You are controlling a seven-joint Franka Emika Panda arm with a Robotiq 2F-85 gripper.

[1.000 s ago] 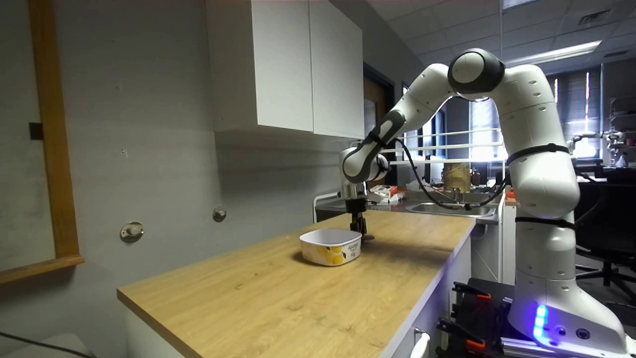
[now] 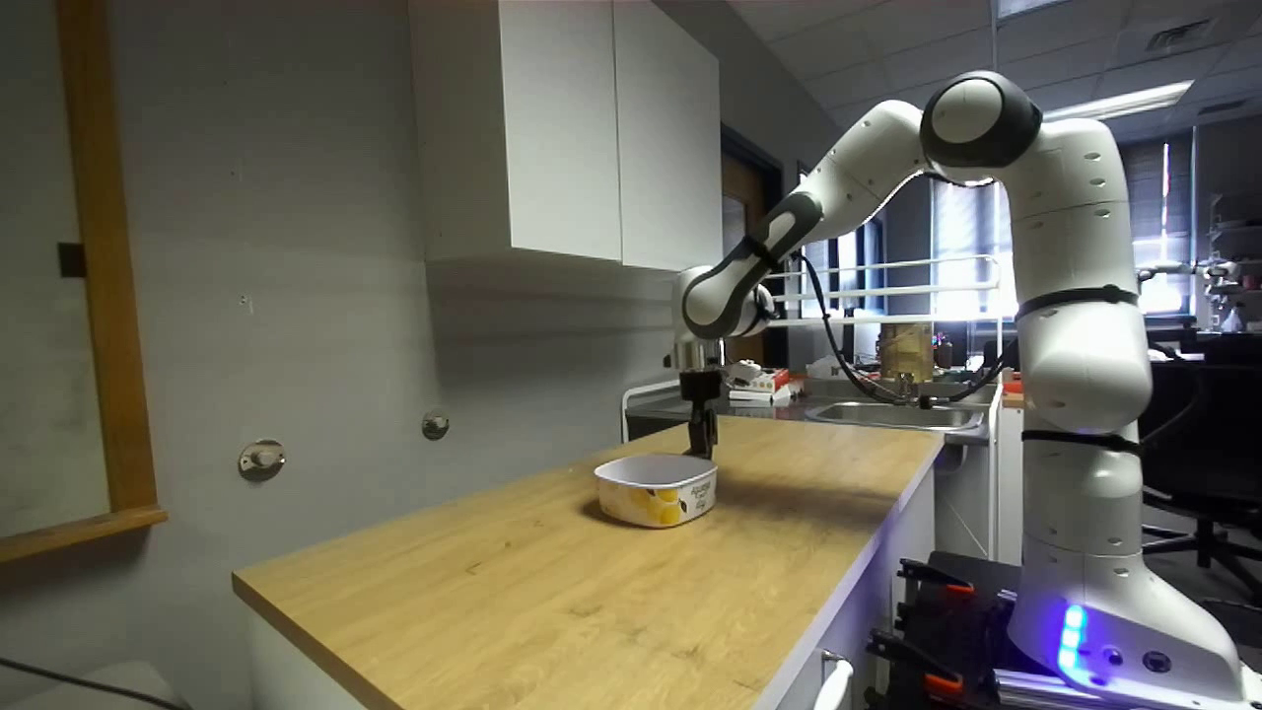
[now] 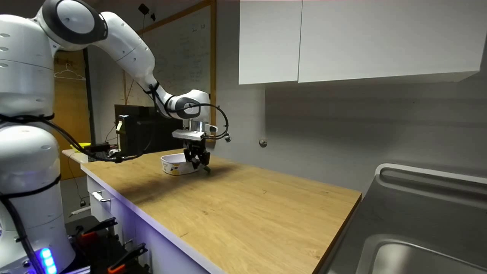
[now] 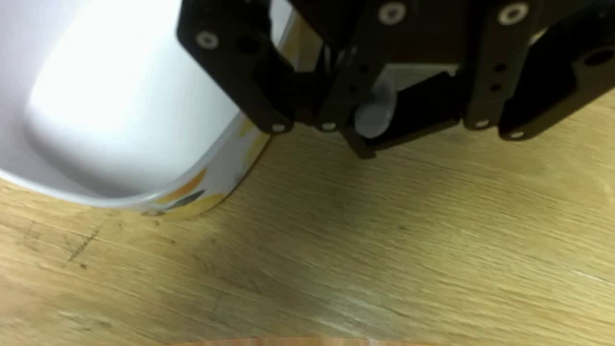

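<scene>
A white bowl-like container (image 2: 657, 490) with yellow fruit printed on its side stands upright on the wooden counter. Just beyond it, close to its rim, my gripper (image 2: 701, 451) points down, shut. In exterior view 2 the gripper (image 3: 201, 165) is at the container's (image 3: 176, 164) right side, and a small dark greenish bit (image 3: 207, 169) shows by its tips. Looking down in the wrist view, I see the container's empty white interior (image 4: 115, 98) on the left. A pale, blurred, rounded shape (image 4: 375, 109) is among the dark fingers; whether they grip it is unclear.
The wooden counter (image 3: 255, 210) is clear around the container. White cabinets (image 2: 556, 130) hang on the wall above. A metal sink (image 2: 893, 414) lies beyond the counter's far end, with boxes (image 2: 763, 385) beside it.
My gripper has risen and shifted slightly left, toward the container. A dark low shape beside its tips on the counter no longer shows there. The container has stayed in place.
</scene>
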